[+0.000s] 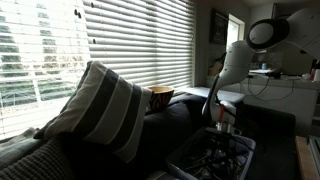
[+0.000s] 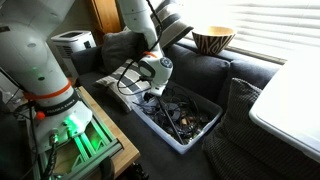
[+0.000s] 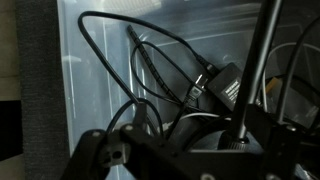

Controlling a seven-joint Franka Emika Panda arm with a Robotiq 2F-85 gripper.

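A clear grey plastic bin full of tangled black cables sits on the dark sofa. My gripper reaches down at the bin's far-left side, its tips hard to make out there. In the wrist view the gripper shows its dark fingers apart at the bottom, with cables visible below the gap. A dark adapter block with a plug lies in the bin under it. A long black rod slants down toward the right finger; whether they touch is unclear.
A patterned bowl stands on the sofa back by the blinds. A striped cushion leans beside the bin. White boxy things lie left of the bin, and a wooden table edge is near the arm's base.
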